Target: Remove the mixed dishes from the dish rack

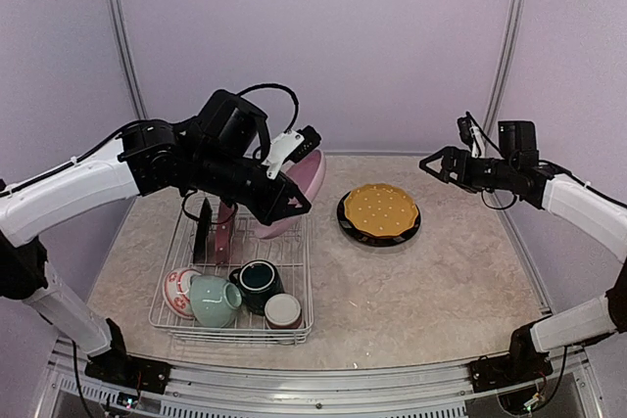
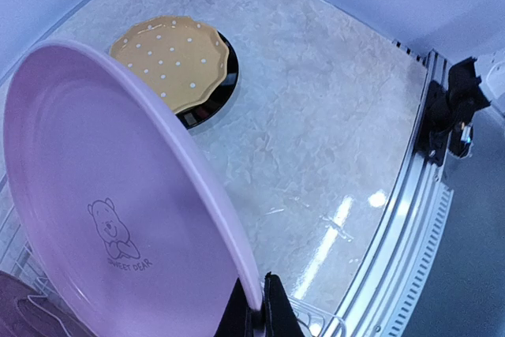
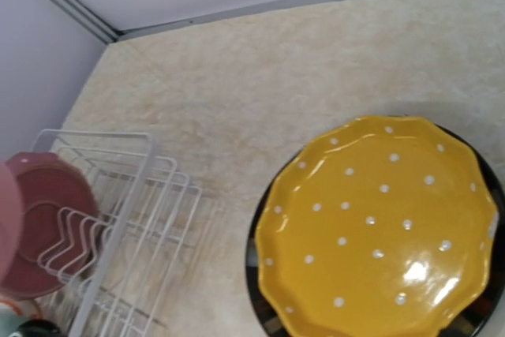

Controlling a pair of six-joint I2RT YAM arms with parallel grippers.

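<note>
In the top view my left gripper point(image 1: 294, 205) is above the dish rack point(image 1: 312, 281), shut on the rim of a pink plate point(image 1: 310, 178). The plate hangs tilted; a bear drawing shows on the pink plate point(image 2: 118, 171) in the left wrist view, where its rim runs down between the fingers. Still in the rack are a dark red plate point(image 1: 224, 232), a black plate point(image 1: 203, 232), a teal cup point(image 1: 214, 301), a dark mug point(image 1: 259, 283), a red-patterned bowl point(image 1: 177, 291) and a white-based cup point(image 1: 283, 311). My right gripper point(image 1: 431, 165) hovers open and empty at the right.
A yellow dotted plate point(image 1: 380, 209) lies on a black plate point(image 1: 354, 234) at the table's middle. The table point(image 1: 431, 301) is bare in front and to the right of them. Walls bound the back and sides.
</note>
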